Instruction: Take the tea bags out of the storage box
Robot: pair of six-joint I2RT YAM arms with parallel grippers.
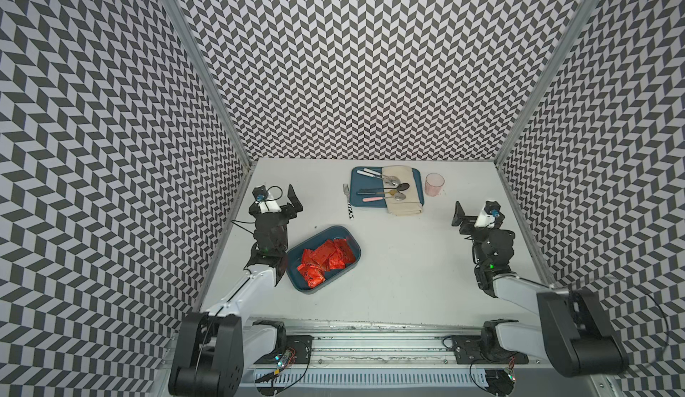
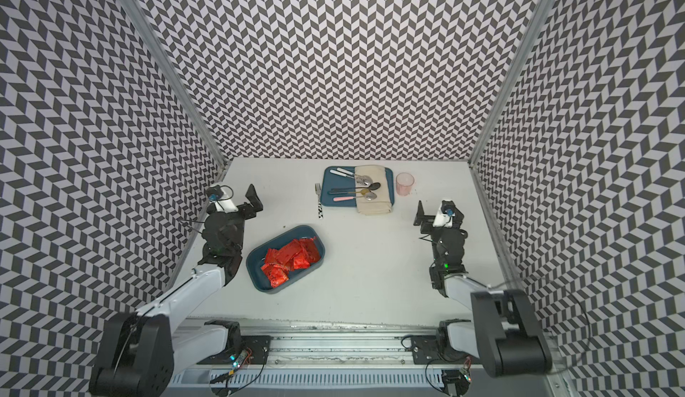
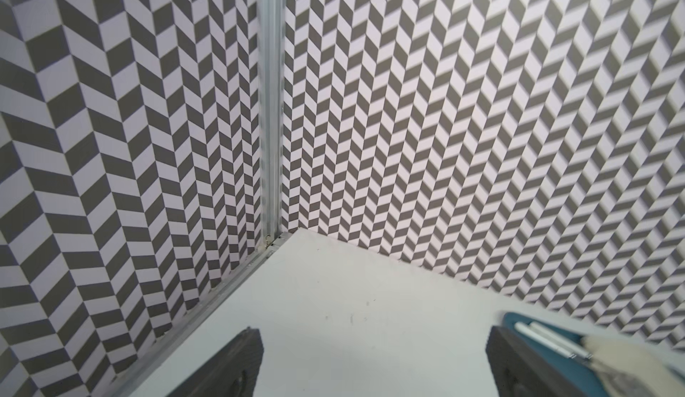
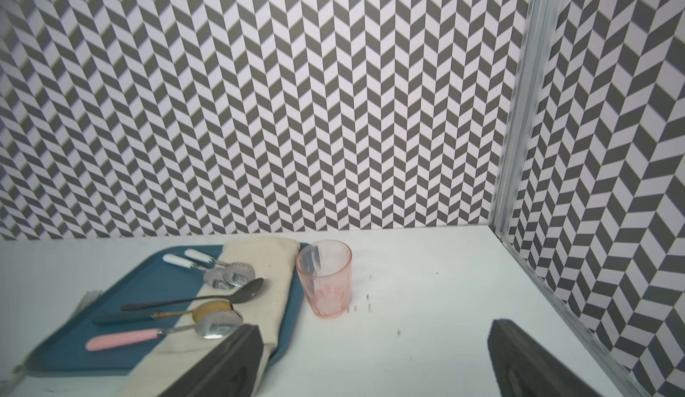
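The dark blue storage box (image 1: pixel 299 254) (image 2: pixel 260 272) stands at the front left of the table, holding several red tea bag packets (image 1: pixel 322 258) (image 2: pixel 289 254). My left gripper (image 1: pixel 277 197) (image 2: pixel 235 197) is raised behind and left of the box, open and empty. My right gripper (image 1: pixel 471 211) (image 2: pixel 431 213) hangs over the right side of the table, also open with nothing between its fingers. Neither wrist view shows the box.
A blue tray (image 1: pixel 360 176) with cutlery and a beige cloth (image 1: pixel 405 208) lies at the back middle, a pink glass (image 4: pixel 324 279) to its right and a fork (image 2: pixel 319 200) to its left. The centre front and right of the table are clear.
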